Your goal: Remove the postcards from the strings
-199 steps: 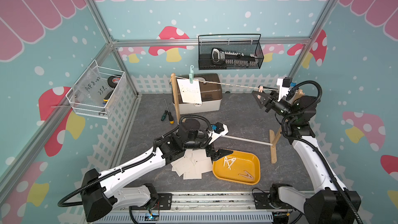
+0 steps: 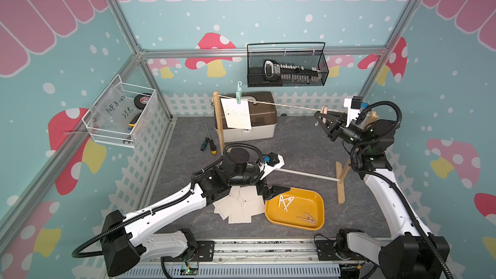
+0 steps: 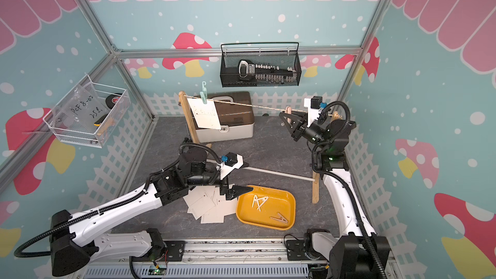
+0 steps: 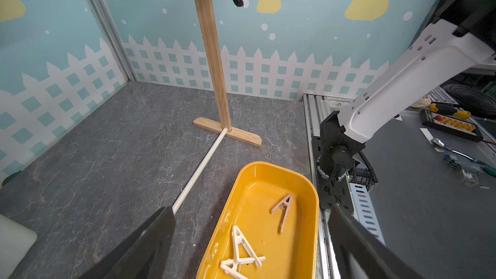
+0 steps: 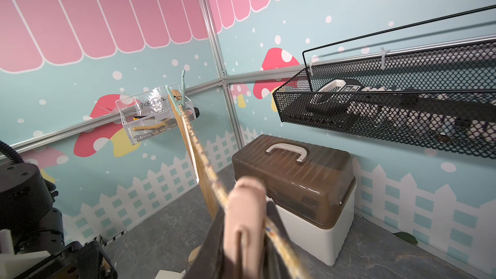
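One white postcard (image 2: pixel 236 113) hangs at the left end of the string (image 2: pixel 289 106) under a pale green clothespin (image 2: pixel 238 94). Further right, a pink clothespin (image 5: pixel 245 222) sits on the string with no card visible under it. My right gripper (image 2: pixel 324 123) is at this pin, its dark fingers (image 5: pixel 210 250) close on both sides; whether they press on it cannot be told. Several postcards (image 2: pixel 238 205) lie on the table below the left arm. My left gripper (image 2: pixel 278 191) stands open and empty above the left edge of the yellow tray (image 2: pixel 320 211).
In the tray lie white clothespins (image 4: pixel 241 250) and a pink clothespin (image 4: pixel 283 209). A brown-lidded toolbox (image 2: pixel 263 113) stands behind the hanging card. Wooden posts (image 4: pixel 210 41) hold up the string. Screwdrivers (image 2: pixel 212 146) lie left. A long white rod lies across mid-table.
My right gripper's fingers have drawn closer together around the pink clothespin over the last second, with a slight shift of the arm. The left arm and the hanging postcard have stayed put.
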